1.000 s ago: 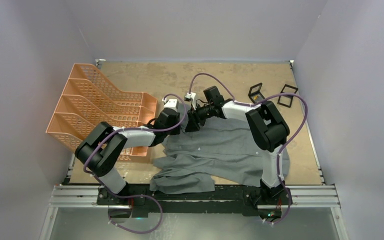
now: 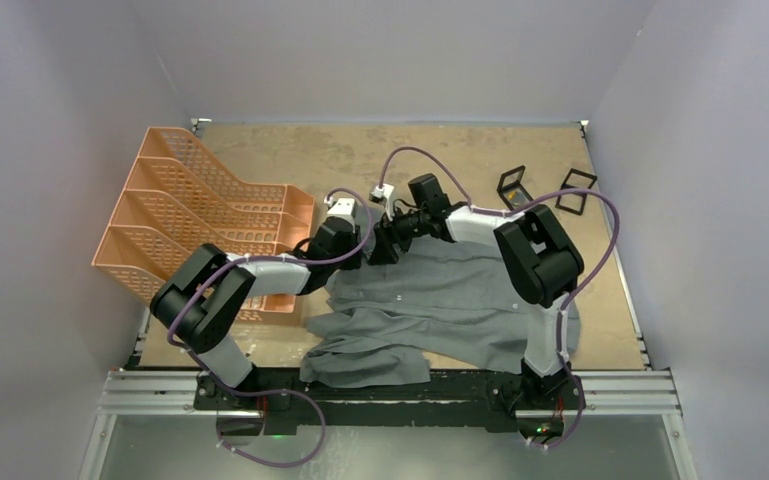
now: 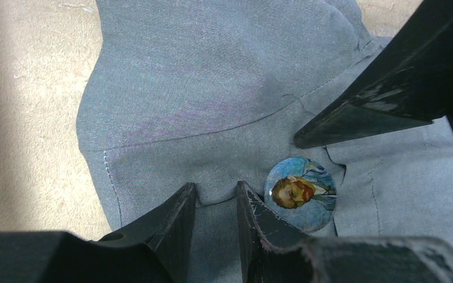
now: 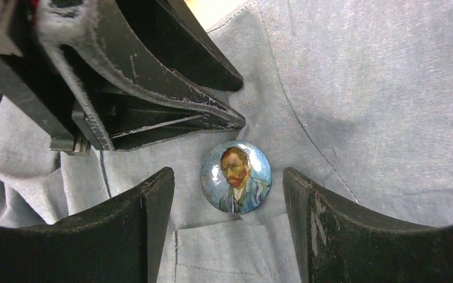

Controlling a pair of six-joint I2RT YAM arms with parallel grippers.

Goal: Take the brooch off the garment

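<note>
A round brooch [image 4: 235,177] with a painted portrait lies on the grey-blue garment [image 2: 430,275], close to a seam. In the right wrist view it appears between the spread fingers of my right gripper, which is open; whether they touch it I cannot tell. The left wrist view puts the brooch [image 3: 301,193] just right of my left gripper. That gripper's fingers are a little apart, with a garment crease visible between them. One dark right fingertip [image 3: 309,137] reaches in just above the brooch. From above, the arms hide the brooch.
An orange divided rack [image 2: 210,190] stands at the left, close to the left arm. Two small dark frames, one open case [image 2: 513,188] and one outline [image 2: 576,190], lie at the back right. Bare table [image 2: 340,150] shows along the back.
The right arm has shifted slightly to the right. Garment and left arm look the same.
</note>
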